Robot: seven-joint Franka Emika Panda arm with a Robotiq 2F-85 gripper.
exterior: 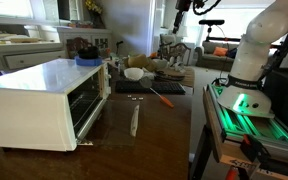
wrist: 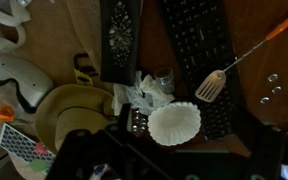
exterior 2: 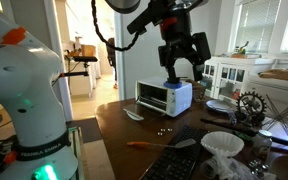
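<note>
My gripper is open with nothing between its fingers, high above the table. Below it in the wrist view lies a white fluted bowl (wrist: 174, 123). Beside the bowl, a slotted spatula (wrist: 212, 87) with an orange handle crosses a black keyboard (wrist: 196, 40). In exterior view 2 the gripper (exterior 2: 183, 75) hangs over the table, well clear of everything on it. A white toaster oven (exterior 2: 164, 95) stands behind, a dark blue object on its top.
Crumpled clear plastic (wrist: 149, 95), a tan hat (wrist: 72, 118) and a dark tray (wrist: 120, 38) crowd the area beside the bowl. Bare tabletop (exterior: 164, 135) lies in front of the oven, apart from a pale, narrow object (exterior: 135, 120).
</note>
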